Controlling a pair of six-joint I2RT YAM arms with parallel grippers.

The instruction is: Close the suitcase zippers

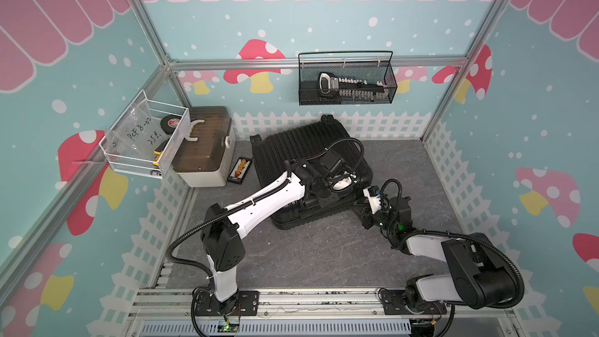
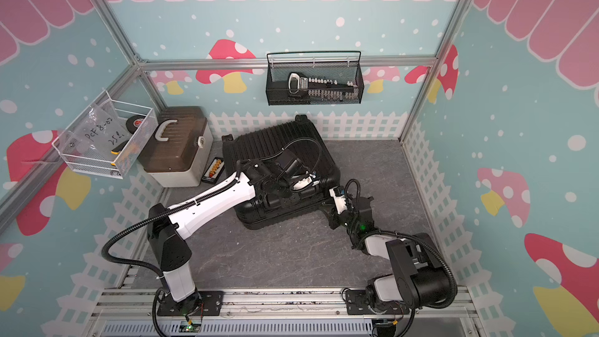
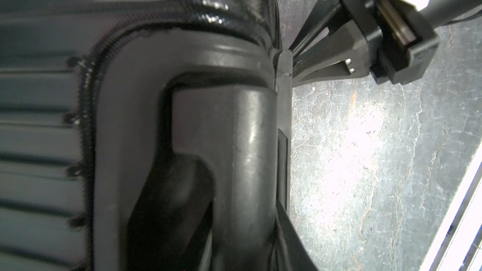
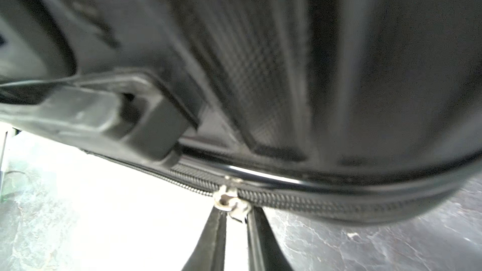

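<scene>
The black ribbed suitcase [image 1: 293, 143] lies on the grey floor, lid up. My left gripper is shut on the suitcase's side handle [image 3: 251, 135], one finger on either side of it at the bottom of the left wrist view. Along the edge in the right wrist view runs the zipper track [image 4: 281, 199]. A silvery zipper slider with its pull [image 4: 228, 201] sits on that track. The tips of my right gripper stand part open right at the pull, a narrow gap between them; whether they touch it cannot be told.
At the back left stands a brown-lidded box [image 1: 202, 143], with a small black tray [image 1: 239, 169] beside it. A black wire basket [image 1: 347, 81] hangs on the back wall, a white one [image 1: 146, 143] at left. Open floor [image 1: 305, 256] lies in front of the suitcase.
</scene>
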